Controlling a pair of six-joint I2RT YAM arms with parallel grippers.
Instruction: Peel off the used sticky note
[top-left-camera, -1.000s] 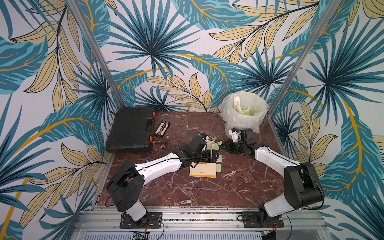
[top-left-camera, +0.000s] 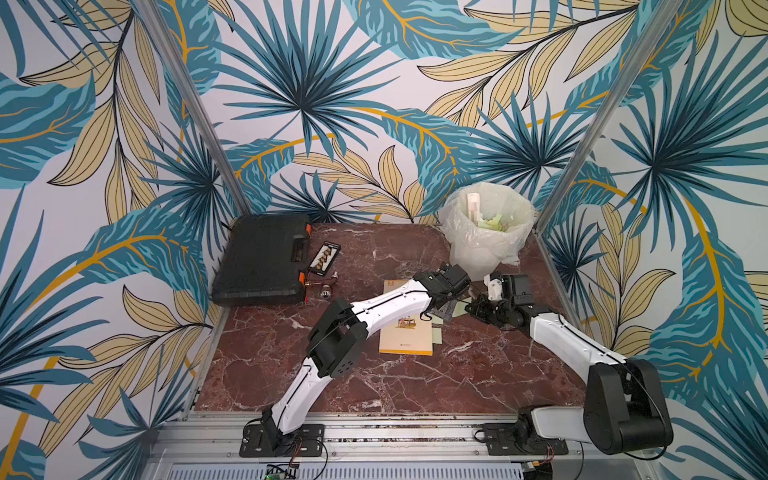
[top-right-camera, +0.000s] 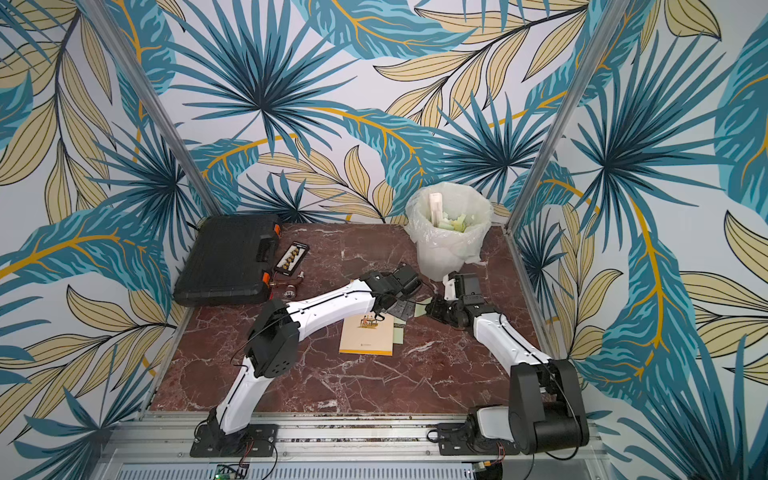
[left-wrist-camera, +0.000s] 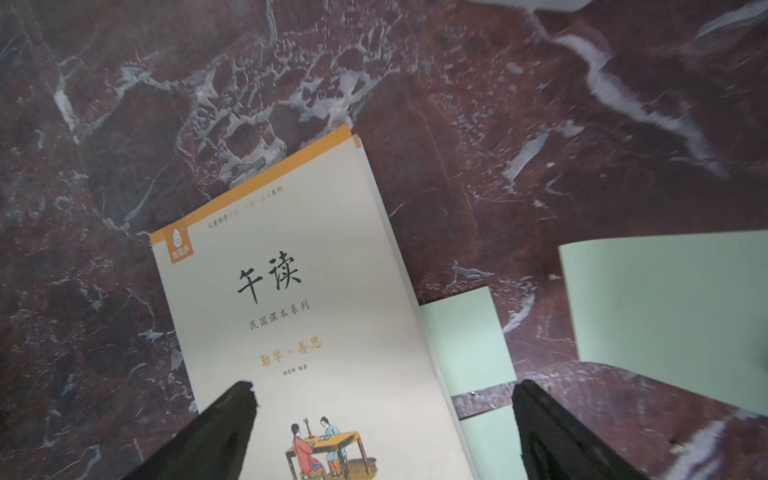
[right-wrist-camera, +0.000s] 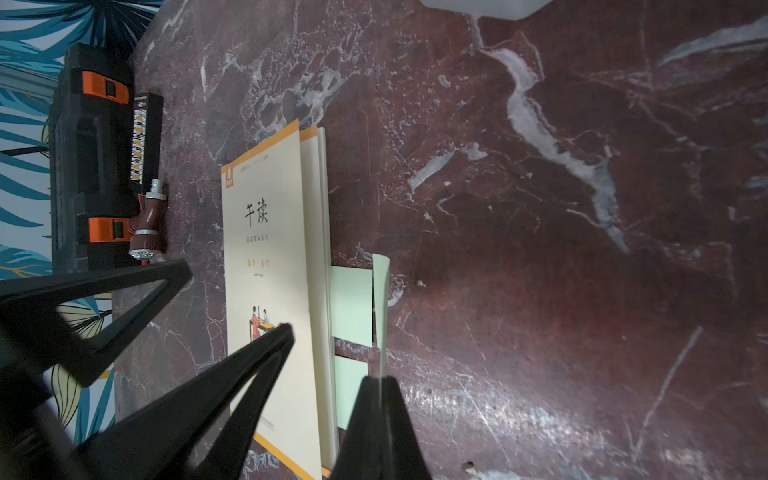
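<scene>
A book (left-wrist-camera: 296, 320) with a cream cover and orange edging lies on the marble table. Two pale green sticky notes stick out from its right side: the upper note (left-wrist-camera: 468, 336) and the lower note (left-wrist-camera: 496, 440). My right gripper is shut on another green sticky note (right-wrist-camera: 381, 312), which stands up from its fingertips, clear of the book's edge. That held note (left-wrist-camera: 672, 312) looks raised in the left wrist view. At the book's right side, my left gripper is open, nothing between its fingers.
A bin with a plastic liner (top-left-camera: 480, 244) and some waste inside stands at the back right. A black case (top-left-camera: 260, 260), a small box (top-left-camera: 324, 258) and a brown tool (right-wrist-camera: 149, 220) lie at left. Both arms are close together; the front table is free.
My left arm has reached further right and forward, from over the book toward the right gripper. The right gripper has drawn a little right, away from the book, with the green note.
</scene>
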